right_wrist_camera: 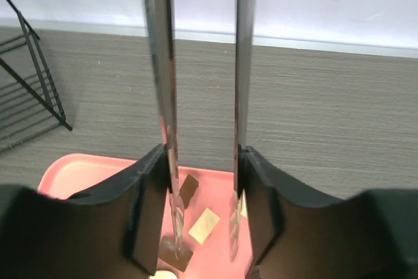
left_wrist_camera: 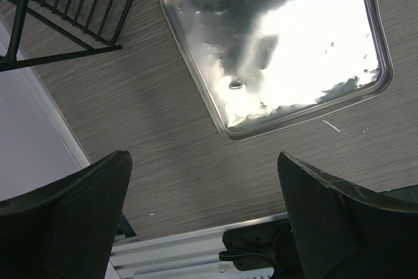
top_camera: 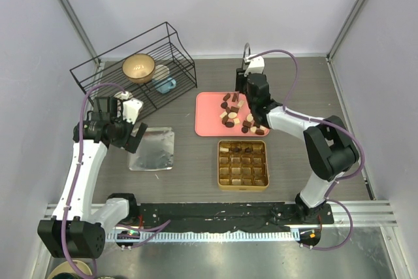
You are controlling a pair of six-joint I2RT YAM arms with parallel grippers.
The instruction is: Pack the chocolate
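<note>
Brown and cream chocolates lie loose on the pink tray. My right gripper grips long metal tweezers, with one arm against each finger and the tips spread apart. Around those tips in the right wrist view lie a cream piece and a brown piece; neither is clearly pinched. In front of the tray stands the gold compartment box, with several pieces in its back row and the rows nearer the front empty. My left gripper hangs open and empty near the silver lid.
A black wire rack at the back left carries a gold bowl and a blue cup. Bare table separates the silver lid from the gold box. Walls enclose the sides and back.
</note>
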